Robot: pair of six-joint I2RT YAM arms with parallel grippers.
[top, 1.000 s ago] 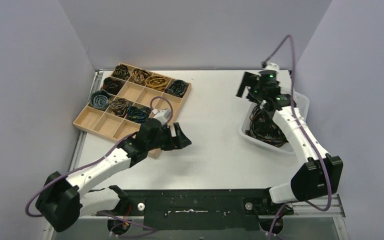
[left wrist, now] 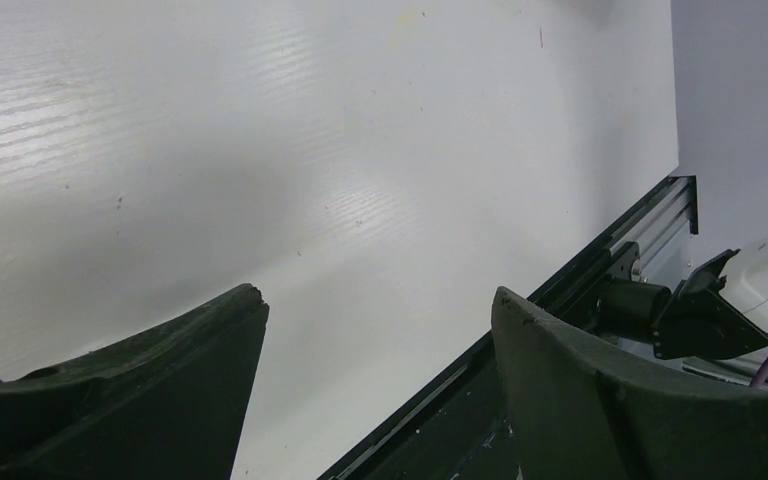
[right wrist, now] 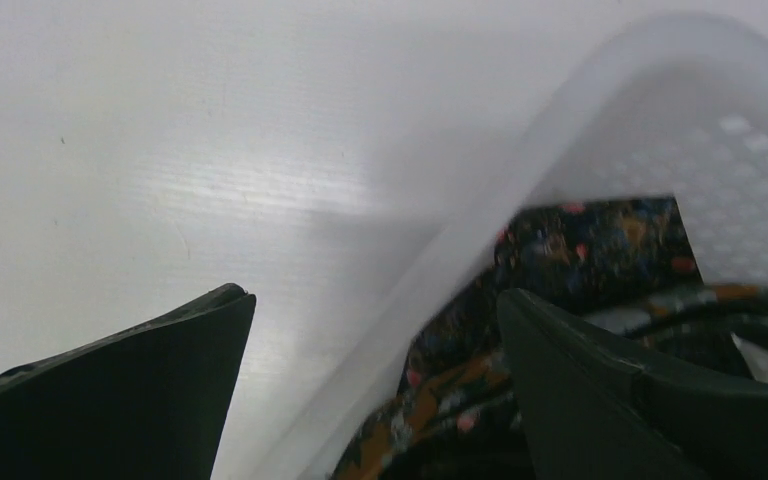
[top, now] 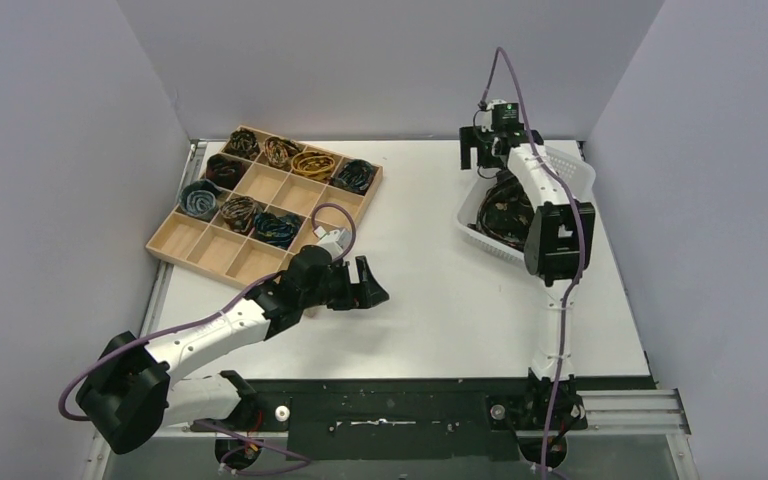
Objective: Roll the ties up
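Observation:
My right gripper (top: 467, 147) is open at the back rim of a white perforated basket (top: 485, 240) that holds dark patterned ties (top: 503, 212). In the right wrist view its fingers straddle the basket rim (right wrist: 440, 270), with floral tie fabric (right wrist: 590, 250) under the right finger and nothing visibly gripped. My left gripper (top: 366, 288) stands open over the bare table beside the wooden organizer (top: 190, 240). Several of the organizer's compartments hold rolled ties (top: 313, 165) in dark, yellow, brown and grey-blue.
The middle and front of the white table (top: 430, 320) are clear. Walls enclose the table at the back and both sides. The basket stands at the right side, under my right arm.
The right arm and gripper have moved left and toward the back, and the basket has shifted left and back with them. The left gripper has moved slightly.

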